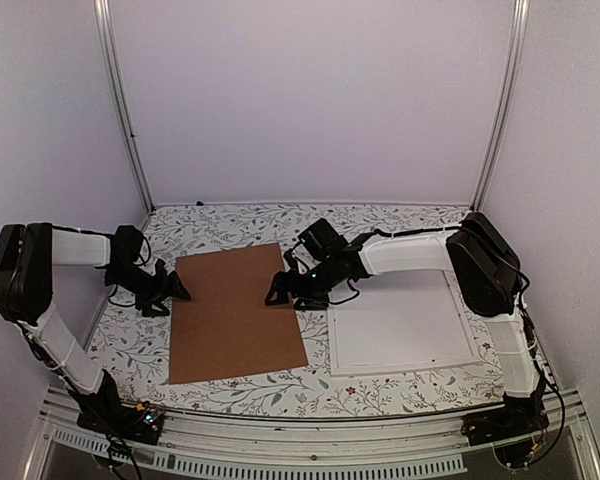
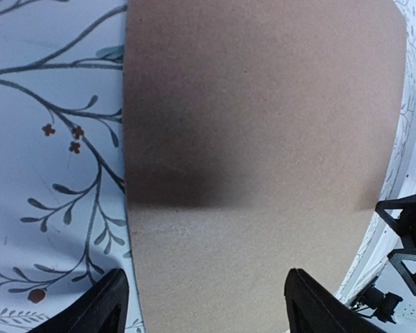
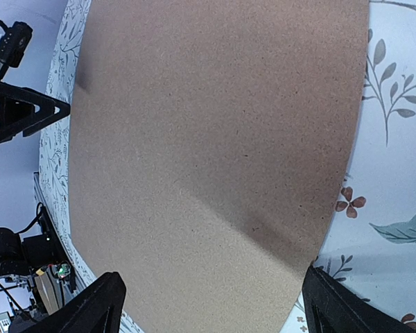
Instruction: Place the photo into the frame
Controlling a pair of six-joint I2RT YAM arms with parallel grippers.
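A brown square board (image 1: 235,340) lies flat on the floral surface, left of centre. My left gripper (image 1: 168,296) is low at the board's left edge; in the left wrist view its open fingers straddle that edge. My right gripper (image 1: 295,295) is at the board's right edge, open, its fingers either side of that edge in the right wrist view. A white square panel with a thin rim (image 1: 400,340) lies on the right, partly under the right arm. Which of the board and the panel is photo or frame I cannot tell for sure.
Floral table surface (image 1: 230,220) is clear behind the board and along the front. Pale walls (image 1: 310,100) close in the back and both sides, with a metal rail (image 1: 310,450) along the front.
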